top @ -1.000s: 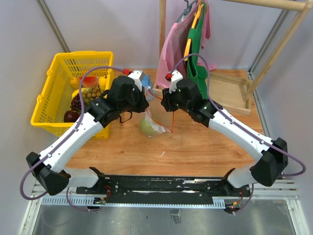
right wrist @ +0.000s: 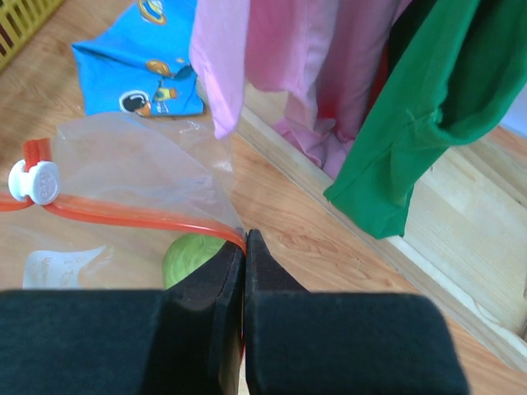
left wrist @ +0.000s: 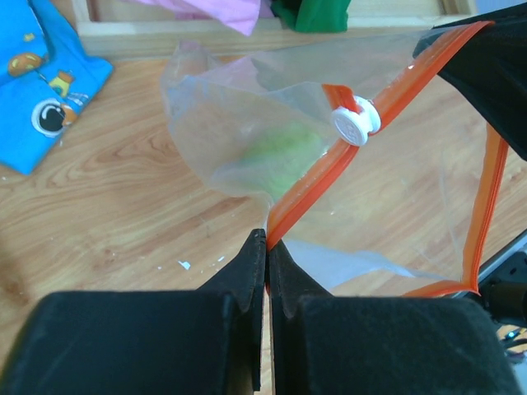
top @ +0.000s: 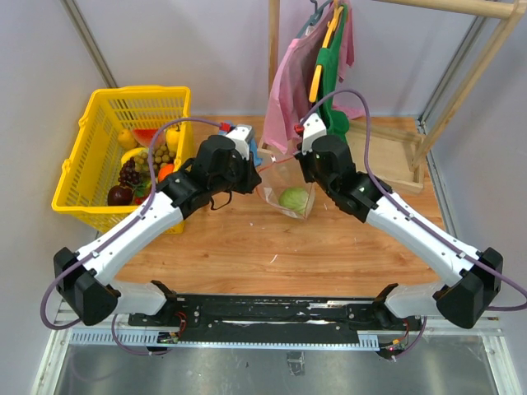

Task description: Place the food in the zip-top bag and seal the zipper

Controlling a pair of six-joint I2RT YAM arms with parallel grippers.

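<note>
The clear zip top bag with orange zipper hangs between both grippers, a pale green round food inside, seen also in the right wrist view. My left gripper is shut on one side of the bag's zipper edge; my right gripper is shut on the opposite side. A white slider sits on the orange zipper strip between them. The bag's mouth stands spread open.
A yellow basket of fruit stands at left. Pink and green cloths hang on a wooden rack behind. A blue printed cloth lies behind the bag. The front table is clear.
Both grippers have moved rightward with the bag, the right one rising toward the upper right. The bag has opened out and its green content has shifted right.
</note>
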